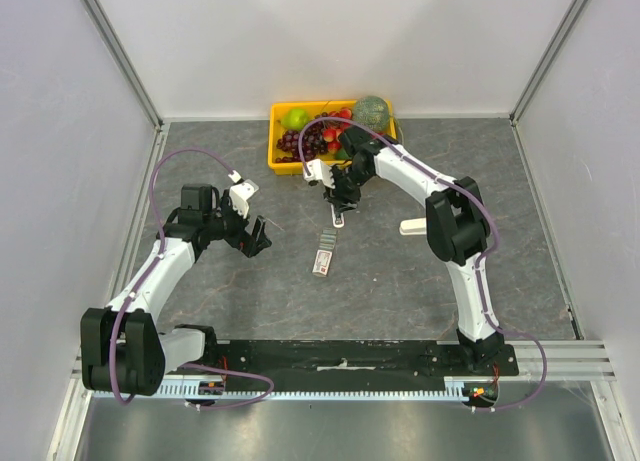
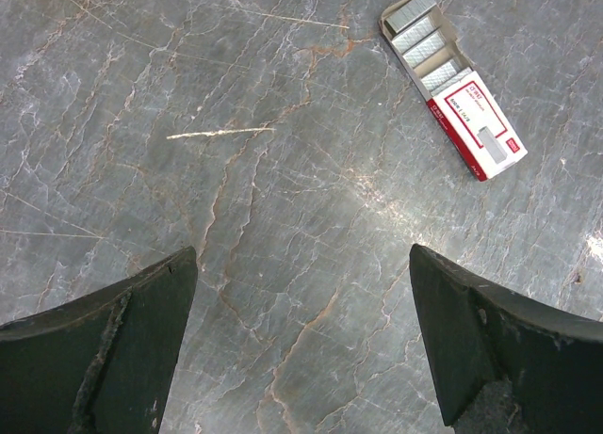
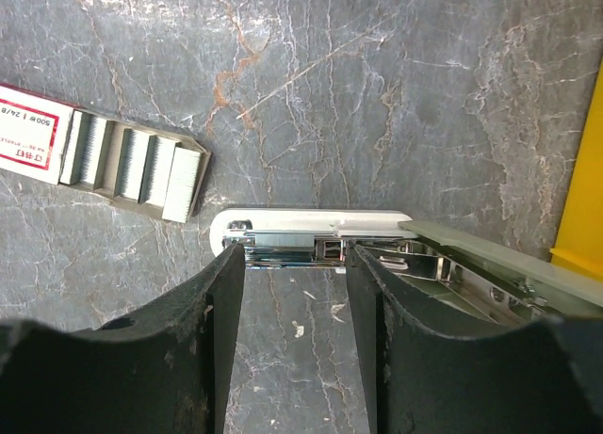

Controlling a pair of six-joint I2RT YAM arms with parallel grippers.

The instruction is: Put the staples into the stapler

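The stapler (image 3: 283, 217) lies on the grey table with its top swung open and its metal channel exposed; from above it is mostly hidden by the right arm. My right gripper is open over that channel, with a strip of staples lying there between its fingers. The open staple box (image 3: 28, 133), red and white with several strips of staples (image 3: 179, 184) in its tray, lies beside the stapler, nearer the table's front in the top view. My left gripper hangs open over bare table (image 2: 283, 340), left of the box.
A yellow crate of fruit (image 1: 277, 151) stands at the back, close behind the stapler. A white bar-shaped object (image 1: 413, 226) lies to the right, by the right arm. The front middle of the table is clear around the box.
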